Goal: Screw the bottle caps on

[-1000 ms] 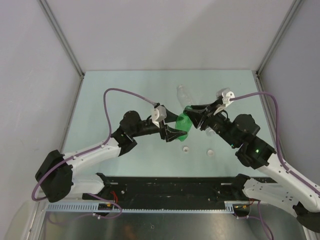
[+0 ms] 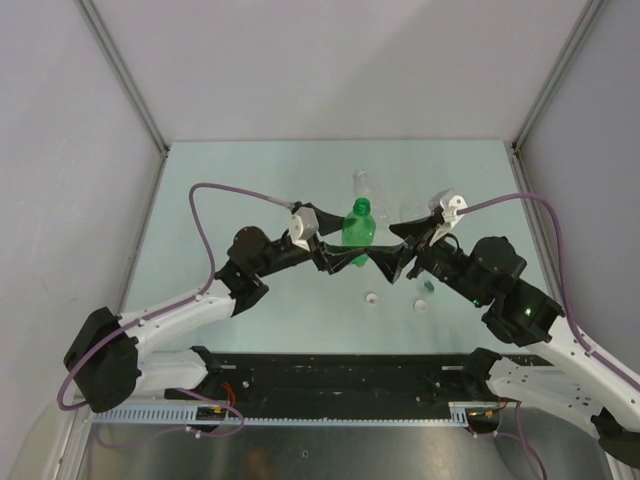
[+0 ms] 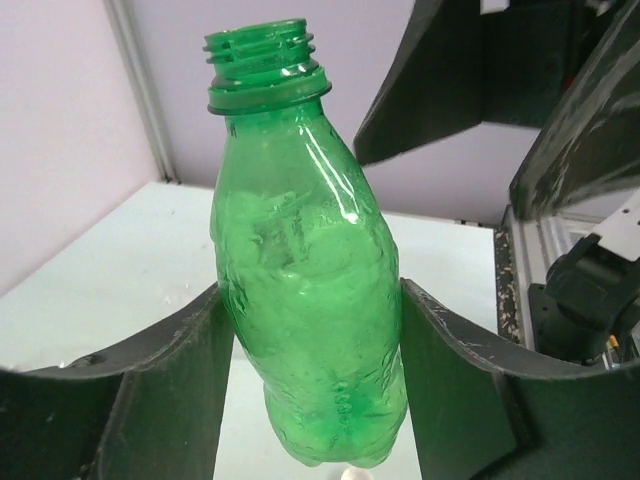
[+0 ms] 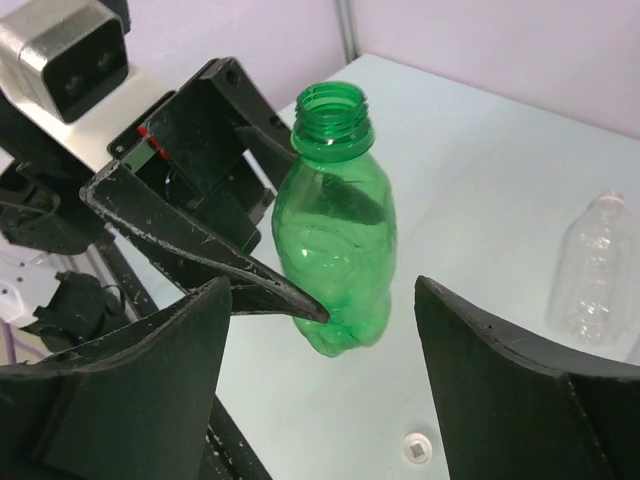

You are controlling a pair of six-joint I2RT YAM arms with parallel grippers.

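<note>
A capless green bottle (image 2: 358,227) is held upright by my left gripper (image 2: 340,242), whose fingers are shut on its body; its threaded neck shows in both wrist views. My right gripper (image 2: 390,244) stands just right of the bottle, fingers apart with nothing between them, pointing at it in the right wrist view. A white cap (image 4: 417,447) lies on the table, and another small white piece (image 2: 420,305) lies to the right.
A clear bottle (image 4: 593,270) lies behind on the pale table (image 2: 240,170). A small green piece (image 2: 428,287) lies at the right. The left part of the table is clear.
The green bottle and left gripper have moved left and become more upright. My right gripper has come away from the bottle's top and spread its fingers.
</note>
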